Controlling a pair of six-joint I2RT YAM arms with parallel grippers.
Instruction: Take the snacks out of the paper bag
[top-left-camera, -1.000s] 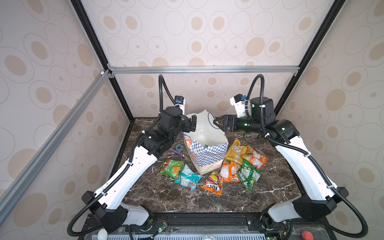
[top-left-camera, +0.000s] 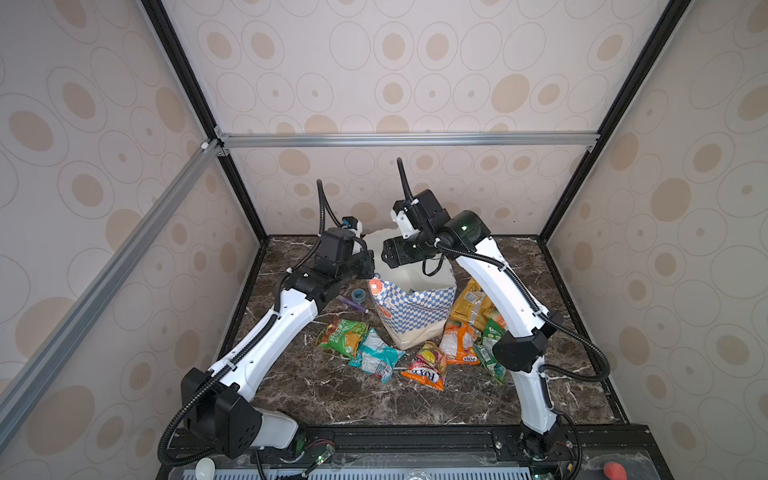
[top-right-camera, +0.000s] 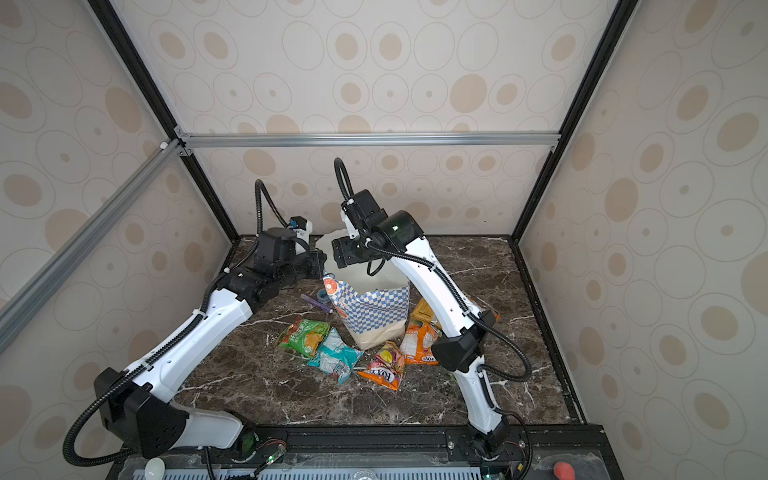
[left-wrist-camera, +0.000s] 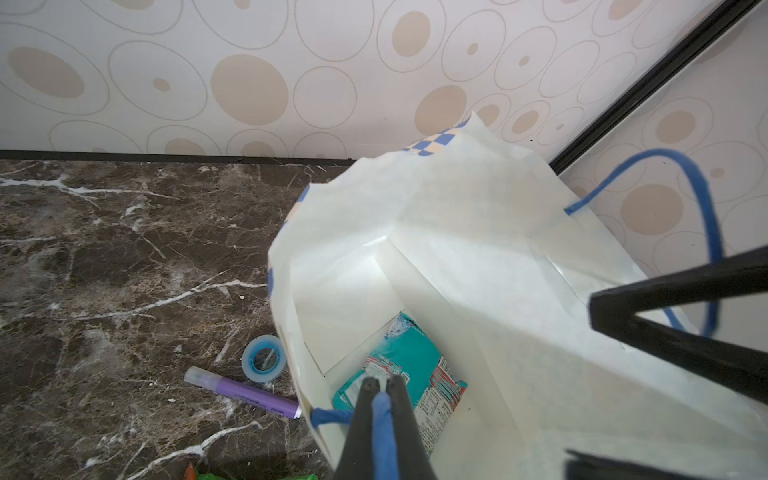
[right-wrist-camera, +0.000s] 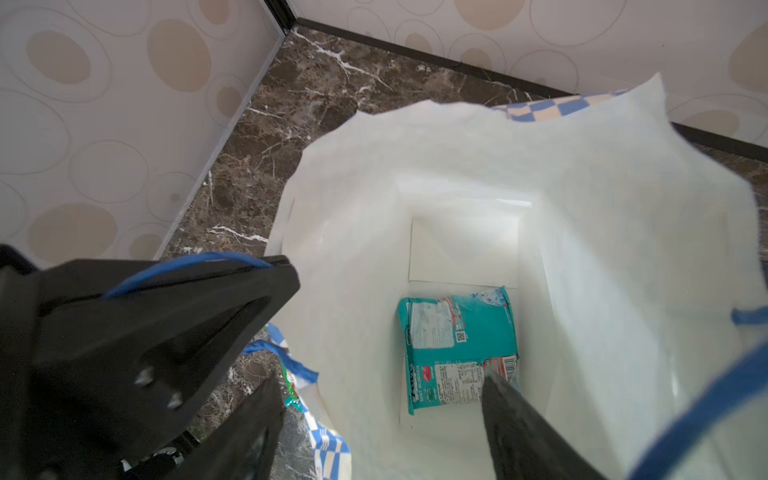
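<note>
The white paper bag (top-left-camera: 416, 312) with a blue checked front stands open at the middle of the table. One teal snack pack (right-wrist-camera: 460, 344) lies on its bottom. My left gripper is at the bag's left rim, shut on the blue handle (left-wrist-camera: 328, 416), which runs between its fingers. Over the bag's mouth, my right gripper has its fingers (right-wrist-camera: 508, 416) apart, with nothing between them. From there the teal pack is lower down and untouched. The other blue handle (left-wrist-camera: 696, 192) loops up near the right gripper.
Several snack packs lie around the bag: green (top-left-camera: 344, 337), light blue (top-left-camera: 376, 354), red-orange (top-left-camera: 427, 365), orange (top-left-camera: 458, 344) and yellow (top-left-camera: 470, 304) ones. A purple marker (left-wrist-camera: 244, 392) and blue tape roll (left-wrist-camera: 264, 357) lie left of the bag.
The right arm has swung left, bringing its gripper from the bag's right side to over its mouth. My left gripper has moved slightly left and down.
</note>
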